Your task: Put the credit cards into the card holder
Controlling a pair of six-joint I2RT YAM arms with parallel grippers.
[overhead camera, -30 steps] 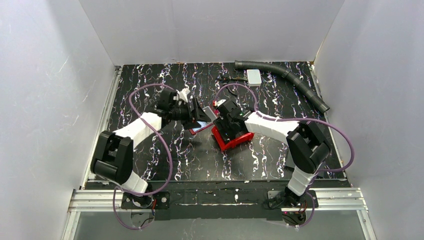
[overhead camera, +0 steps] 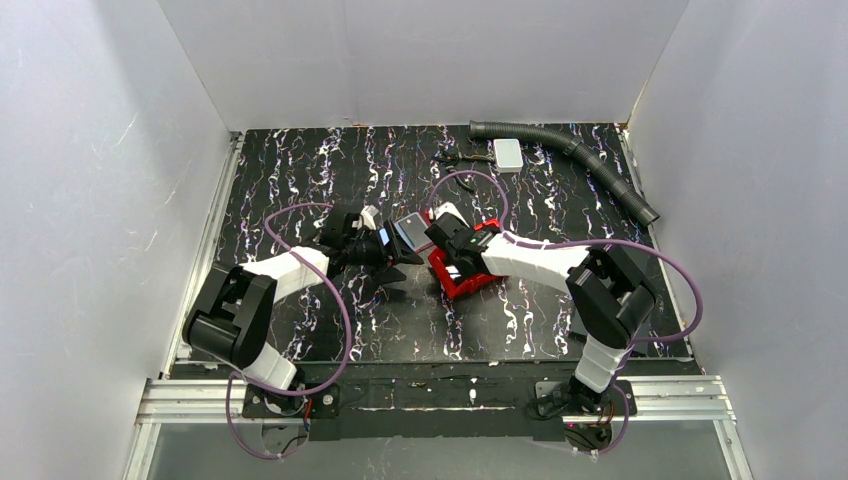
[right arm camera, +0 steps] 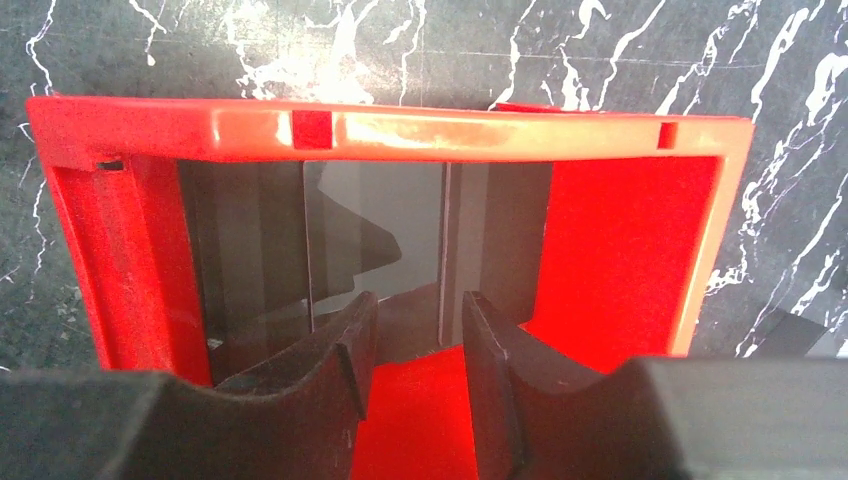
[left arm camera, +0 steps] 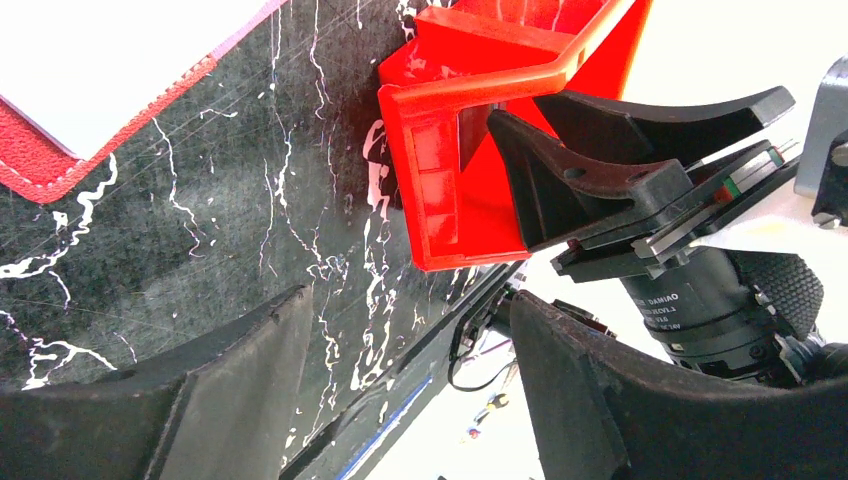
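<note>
A red card holder (left arm camera: pixel 435 180) (right arm camera: pixel 625 240) sits at the middle, with my right gripper (overhead camera: pixel 450 250) reaching inside. Its fingers are close together at dark and grey panels in the holder; what they grip is unclear. My left gripper (overhead camera: pixel 395 255) is left of the holder, fingers apart over bare table, nothing between them. A red-edged pad (overhead camera: pixel 412 228) (left arm camera: pixel 120 60) with a pale top lies behind it, up-left of the holder in the left wrist view.
A corrugated black hose (overhead camera: pixel 570 145), a white box (overhead camera: pixel 507 155) and dark tools (overhead camera: pixel 450 158) lie at the back. The table's left part is clear apart from my arm and cable.
My left gripper has moved toward the front of the table, uncovering more of the pad. The right gripper has shifted slightly at the holder.
</note>
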